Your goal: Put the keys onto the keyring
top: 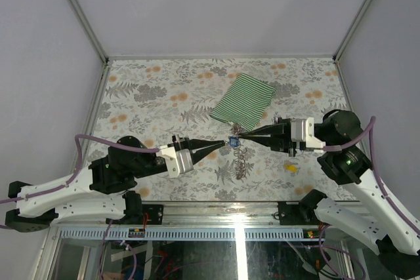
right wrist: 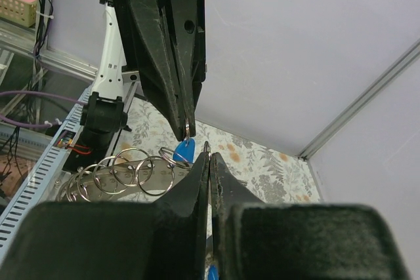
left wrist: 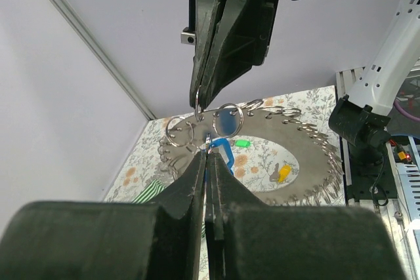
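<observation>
My left gripper [top: 224, 141] and right gripper [top: 240, 136] face each other nearly tip to tip above the table. In the left wrist view, the right gripper is shut on a thin metal ring, beside the grey band of the keyring [left wrist: 307, 137] with its several loops. A blue key [right wrist: 185, 150] tag hangs at the left gripper's tip [right wrist: 187, 130] in the right wrist view; the left fingers are shut on its thin metal ring. Whether the blue key tag is linked to the keyring cannot be told. From above, the keyring [top: 240, 162] dangles below the fingertips.
Behind the grippers lies a green striped cloth [top: 244, 101]. A yellow item [top: 291, 168] rests on the table under the right arm, and a small green item [left wrist: 243, 143] shows in the left wrist view. The patterned table's left side is clear.
</observation>
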